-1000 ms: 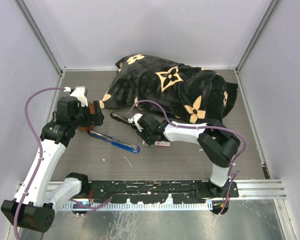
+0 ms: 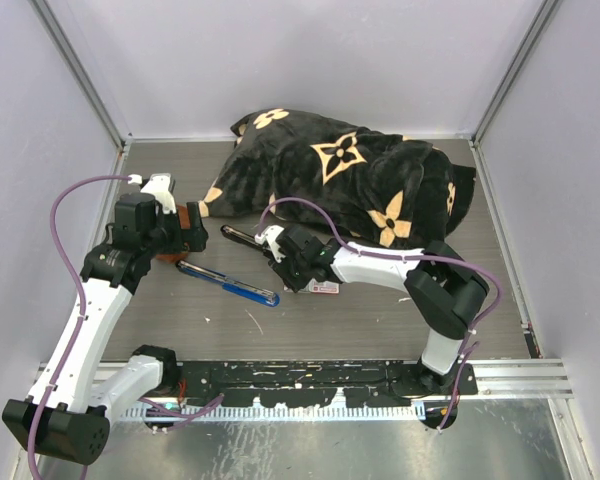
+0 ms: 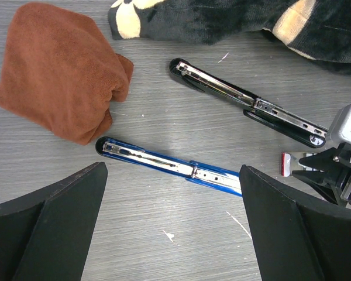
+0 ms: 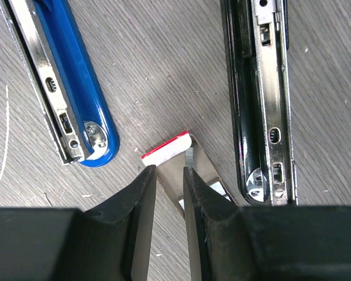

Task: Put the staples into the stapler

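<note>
A blue stapler (image 3: pixel 169 165) lies opened out flat on the table, its metal channel showing. Beyond it a black stapler (image 3: pixel 245 99) lies opened the same way. In the right wrist view a small open staple box (image 4: pixel 202 164) with a red-and-white end flap sits between the two staplers, and a short grey strip of staples (image 4: pixel 189 157) shows inside. My right gripper is over this box, its fingers a little apart; nothing is visibly clamped between them. At the left side my left gripper stands wide open and empty above the table.
A folded brown cloth (image 3: pixel 58 70) lies at the left under the left arm. The dark patterned blanket (image 2: pixel 310 165) is heaped across the back. Bare table stretches in front of the staplers and to the right.
The right arm's elbow has shifted slightly right and the staple box's visible end sits a touch further left. The left arm and both staplers look unmoved.
</note>
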